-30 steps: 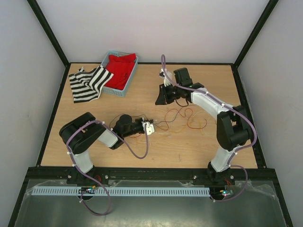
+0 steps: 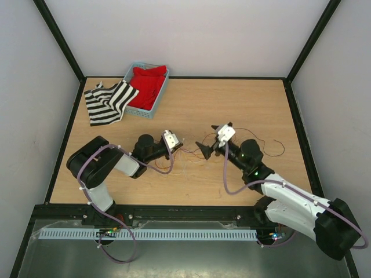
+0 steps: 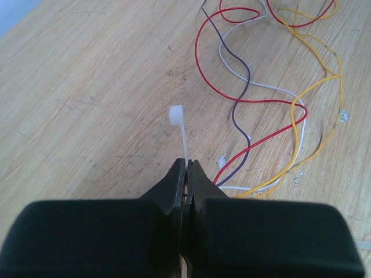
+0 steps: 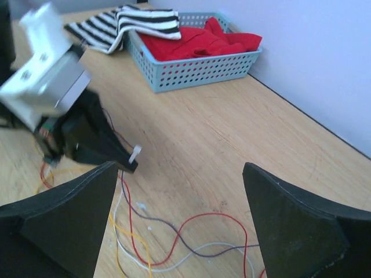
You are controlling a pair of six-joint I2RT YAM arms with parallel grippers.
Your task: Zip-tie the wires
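Note:
A white zip tie (image 3: 176, 115) stands up between the tips of my left gripper, its square head pointing away; the gripper is shut on it. Red (image 3: 198, 58), purple (image 3: 248, 75), white (image 3: 225, 58) and yellow (image 3: 294, 136) wires lie loosely over the table, to the right of those tips in the left wrist view. My right gripper is wide open and empty, its tips facing the left arm. In the top view the right gripper (image 2: 207, 136) hovers over the wires, just right of the left gripper (image 2: 180, 145).
A blue-grey basket (image 2: 128, 76) with red cloth (image 2: 148, 87) stands at the back left, a striped cloth (image 2: 104, 104) beside it. At the left wrist view's right edge lies a thin white strip (image 3: 364, 245). The table's back right is bare.
The right arm has swung from the back of the table to the front, its gripper now higher and facing left. My left gripper has drawn slightly left and turned.

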